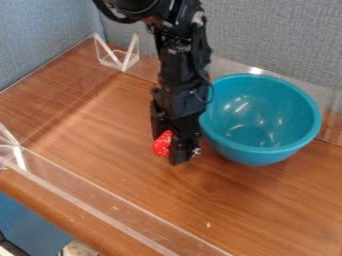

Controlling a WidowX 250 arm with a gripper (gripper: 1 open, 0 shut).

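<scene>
My black gripper [177, 145] reaches down near the wooden tabletop, just left of a large turquoise bowl [261, 118]. It is shut on a red object [162, 144], which is partly hidden behind the fingers; its shape is hard to make out. The bowl looks empty.
The wooden table [80, 115] has free room to the left and in front. Clear plastic edging [107, 210] runs along the near left side, with a white bracket [116, 55] at the back left corner. Grey-blue walls close off the back and left.
</scene>
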